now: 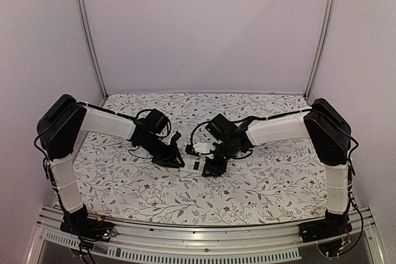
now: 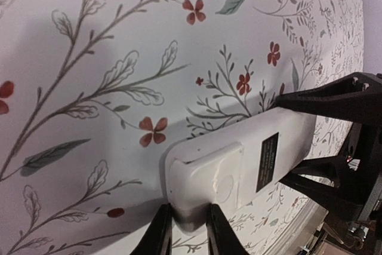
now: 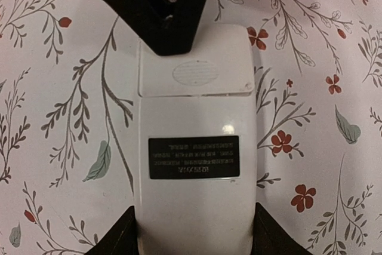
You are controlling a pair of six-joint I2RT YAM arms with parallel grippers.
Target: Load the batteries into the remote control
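A white remote [image 1: 193,164] lies back up on the floral cloth, with a dark label and, at one end, a panel [image 3: 194,76] with an oval patch, seemingly its battery cover. My right gripper is shut on the remote's other end, a finger on each long side. My left gripper is at the panel end, its fingertips on or just by the remote's corner; how far they are parted is hard to tell. No batteries can be made out.
The patterned cloth [image 1: 148,196] is clear in front of and behind the two arms. Pale walls stand at the back and sides, and a metal rail [image 1: 204,227] runs along the front edge.
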